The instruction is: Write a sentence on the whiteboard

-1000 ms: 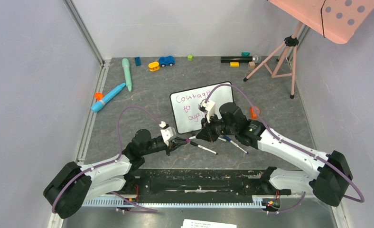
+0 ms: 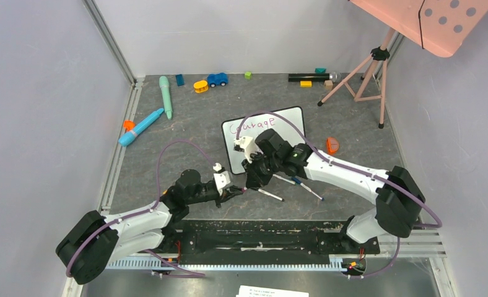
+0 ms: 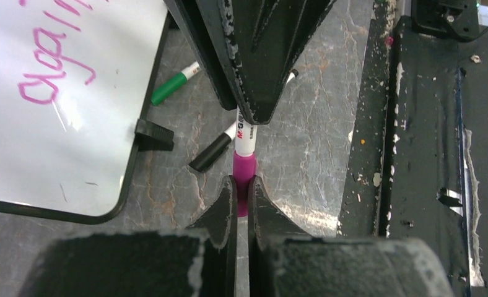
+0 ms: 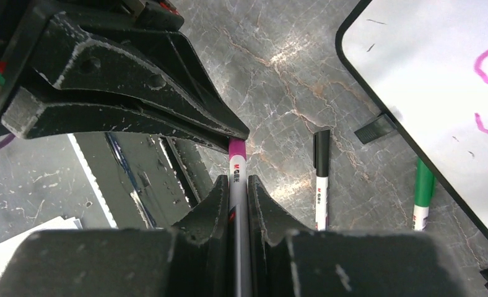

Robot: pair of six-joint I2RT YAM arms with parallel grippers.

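Observation:
The whiteboard (image 2: 235, 158) carries pink handwriting; "Courage" shows in the top view and "again" in the left wrist view. Between my two hands is a white marker with a pink cap (image 3: 244, 164). My left gripper is shut on that cap. On the white marker body (image 4: 236, 176), my right gripper is shut, its fingertips close to the left ones. Cap and body appear joined, and no bare nib shows. Both hands are just off the board's near edge, and the right arm covers part of the board from above.
A black-capped marker (image 4: 322, 176) and a green-capped marker (image 4: 422, 192) lie near the board; a blue-capped one (image 2: 309, 189) is farther right. Toys such as a blue car (image 2: 217, 79) line the back. A pink tripod (image 2: 383, 68) stands at back right.
My right gripper has moved left and slightly nearer, closing on the left gripper, so less of the marker's white body shows between them. The left arm has barely moved.

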